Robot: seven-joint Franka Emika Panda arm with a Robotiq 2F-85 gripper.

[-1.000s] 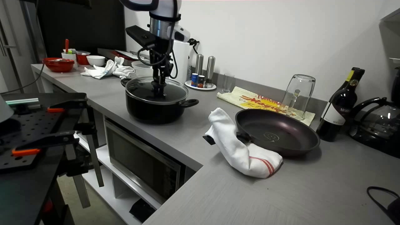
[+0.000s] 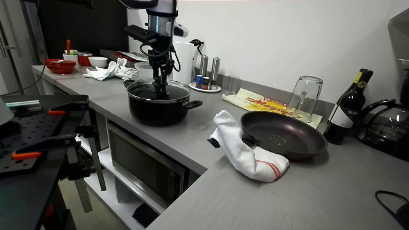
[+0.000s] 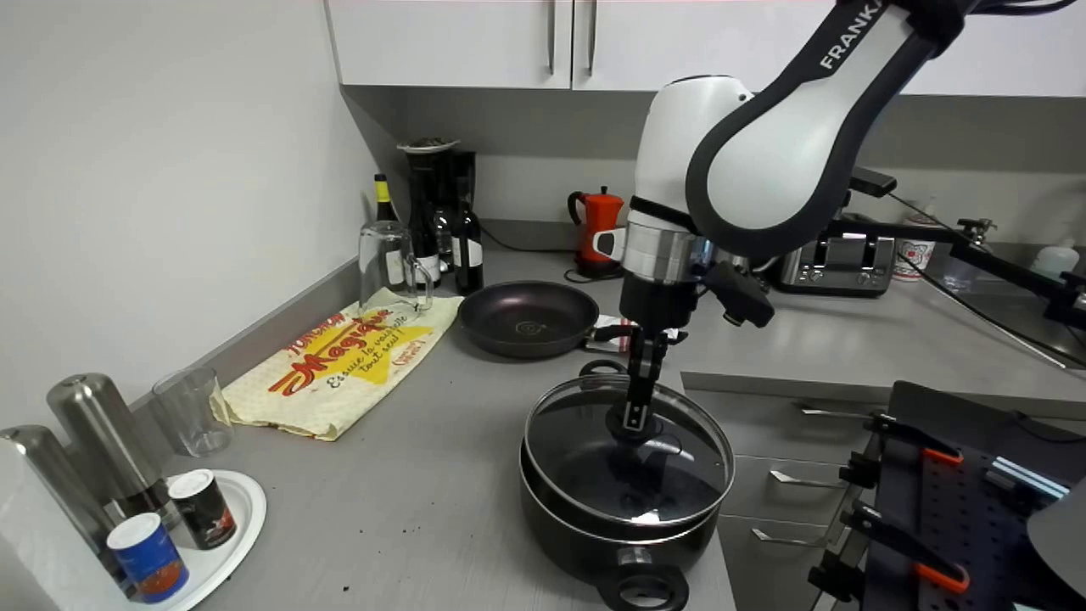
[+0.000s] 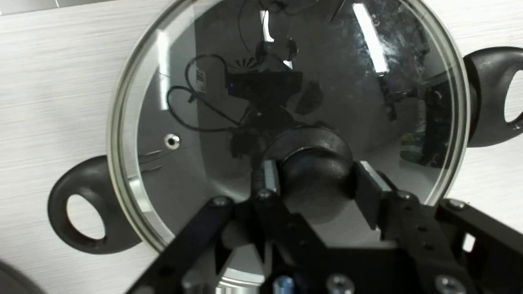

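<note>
My gripper is shut on the dark round knob (image 4: 316,171) of the glass lid (image 4: 211,161), one finger on each side of it. The lid has a metal rim and lies over the black pot (image 2: 157,111). In exterior view 2 the lid's rim sits off-centre from the pot's rim, and a dark strip of the pot (image 3: 570,519) shows below it on the near side. Whether the lid rests fully on the rim I cannot tell. Both pot handles show in the wrist view, the left handle (image 4: 93,206) and the right handle (image 4: 495,98).
A frying pan (image 2: 283,134) with a white towel (image 2: 245,153) by its handle stands on the counter. Nearby lie a yellow cloth (image 3: 341,361) and an upturned glass mug (image 2: 306,95). A white plate (image 3: 239,524) bears shakers. The pot stands near the counter's edge.
In exterior view 1 my gripper has shifted slightly to the left. Lid and pot have moved a little the same way; the other things stay where they were.
</note>
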